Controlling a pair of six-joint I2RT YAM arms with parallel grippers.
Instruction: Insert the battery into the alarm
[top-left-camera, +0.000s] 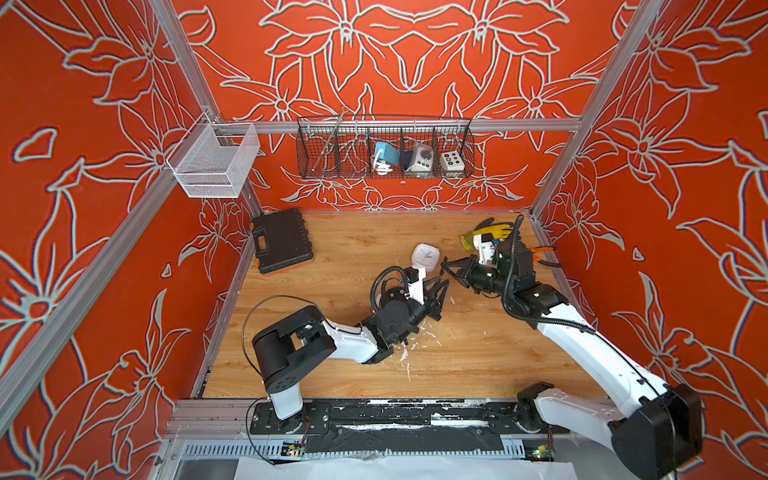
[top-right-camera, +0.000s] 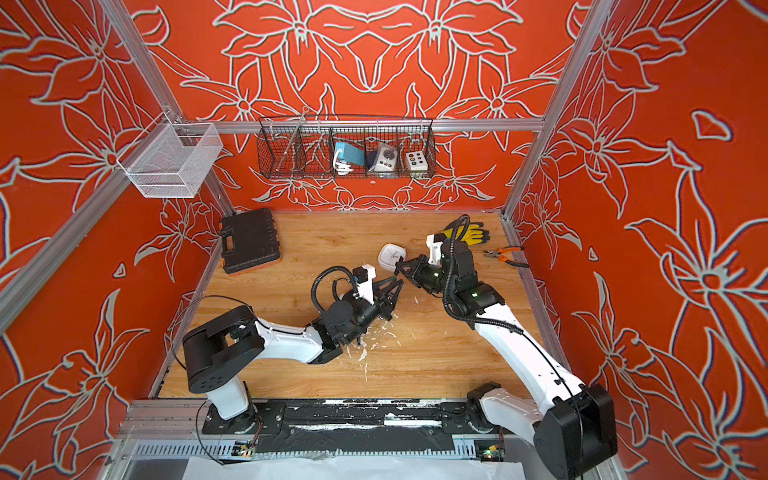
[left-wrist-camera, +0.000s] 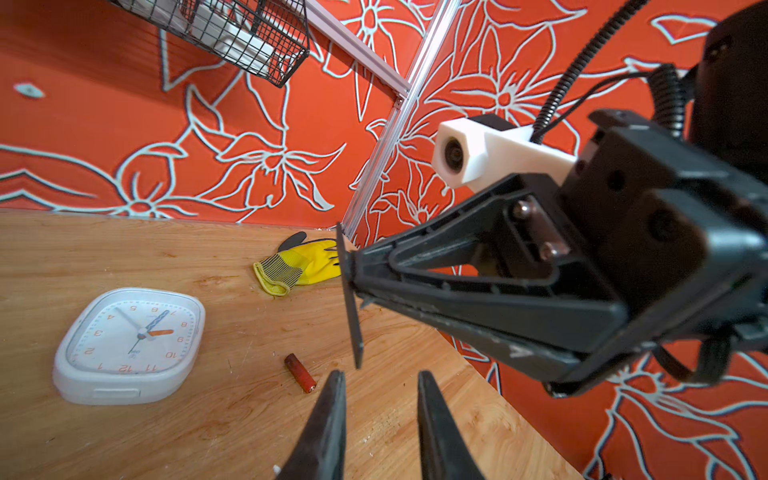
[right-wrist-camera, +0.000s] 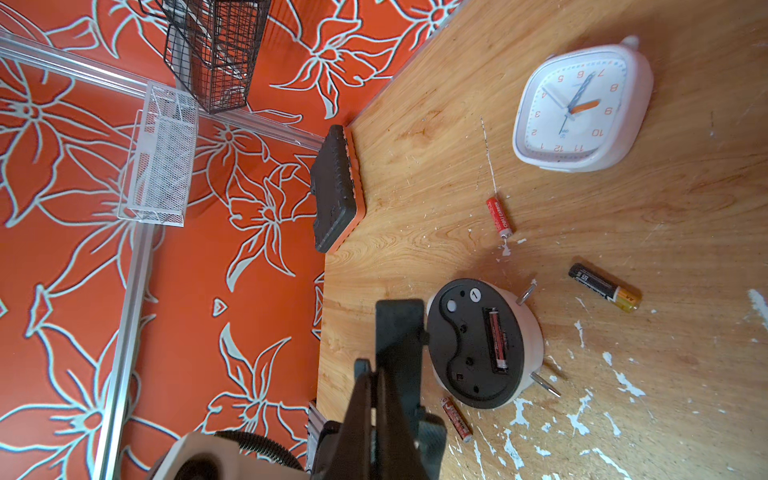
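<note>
A round white alarm clock lies face down, its black back (right-wrist-camera: 468, 368) up, in the right wrist view. A red battery (right-wrist-camera: 497, 340) lies in its slot; I cannot tell how firmly it sits. Loose on the table are a red battery (right-wrist-camera: 499, 216), a black-and-gold battery (right-wrist-camera: 604, 285) and another red one (right-wrist-camera: 457, 420) beside the clock. My left gripper has its fingers apart, with nothing visible between them. Opposite it, my right gripper is shut, nothing showing between its fingers; the left gripper's fingertips (right-wrist-camera: 400, 340) show close by, partly covering the round clock.
A white square clock (top-left-camera: 425, 257) lies face up just behind the grippers. Yellow gloves (top-right-camera: 468, 233) and orange pliers (top-right-camera: 505, 254) are at the right; a black case (top-left-camera: 282, 240) is at the back left. Wood is bare between the case and the white clock.
</note>
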